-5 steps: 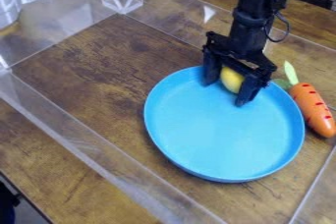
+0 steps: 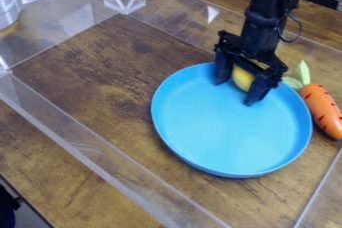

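A large blue plate (image 2: pixel 227 130) lies on the wooden table. My black gripper (image 2: pixel 247 72) reaches down to the plate's back rim, its fingers open around a yellow object (image 2: pixel 242 79) that is partly hidden by them. Whether the fingers touch it I cannot tell.
An orange toy carrot (image 2: pixel 321 110) with a green top lies just right of the plate. Clear plastic walls edge the work area. The wooden table (image 2: pixel 94 72) is bare to the left.
The gripper has shifted slightly over the last second, staying around the yellow object. The plate and carrot look almost unchanged, with the plate moved very slightly.
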